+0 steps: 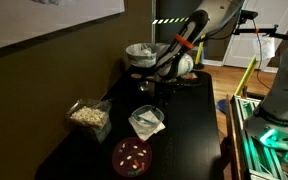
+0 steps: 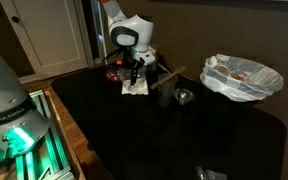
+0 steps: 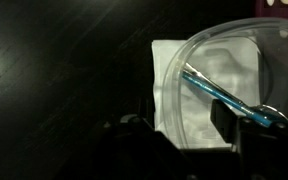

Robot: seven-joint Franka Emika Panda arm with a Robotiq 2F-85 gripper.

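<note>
A clear plastic container (image 3: 170, 100) stands on a white napkin (image 3: 165, 55). Inside it lies a spoon with a blue handle (image 3: 224, 96). In the wrist view my gripper is open, one dark finger on each side of the container's near wall as seen from above. Whether the fingers touch the wall cannot be told. Exterior view 1 shows the container (image 1: 146, 122) on the black table, with the arm (image 1: 172, 68) beyond it. From the opposite side, the gripper (image 2: 136, 75) appears over the napkin (image 2: 135, 88), its tips small and dark.
A dark red plate (image 1: 132, 157) with small pieces is close to the container. A tub of light bits (image 1: 89, 118) stands by the wall. A lined basket (image 2: 242, 78), a dark cup (image 2: 166, 94) and a metal bowl (image 2: 184, 96) are farther along. Much of the black table (image 2: 169, 140) is bare.
</note>
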